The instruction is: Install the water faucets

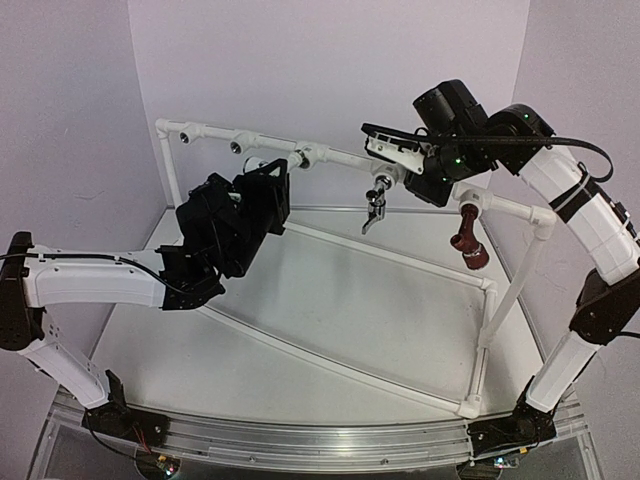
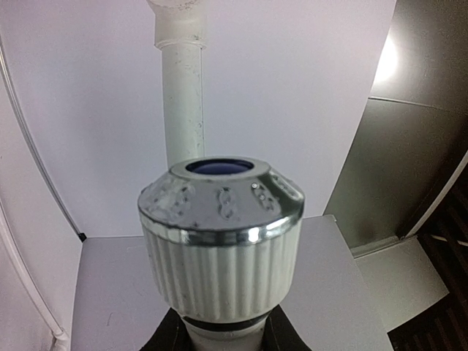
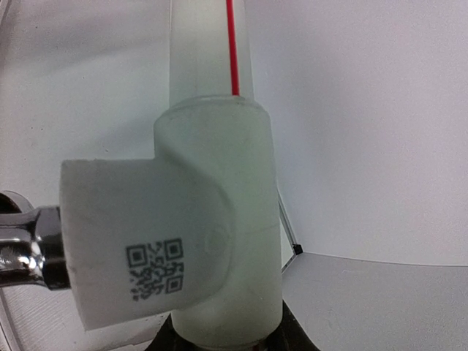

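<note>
A white faucet with a ribbed body and chrome-edged cap fills the middle of the left wrist view. My left gripper is shut on its narrow neck. From above, the faucet's light end meets the mouth of a white tee; how far in it sits cannot be told. My right gripper has its fingers on both sides of the white pipe fitting, shut on it. A chrome faucet hangs from that tee, and a dark red faucet from another farther right.
Two tees with empty mouths, one tee and another tee, lie left along the white pipe. Below, the frame's floor panel is bare. Both arms reach in from the sides.
</note>
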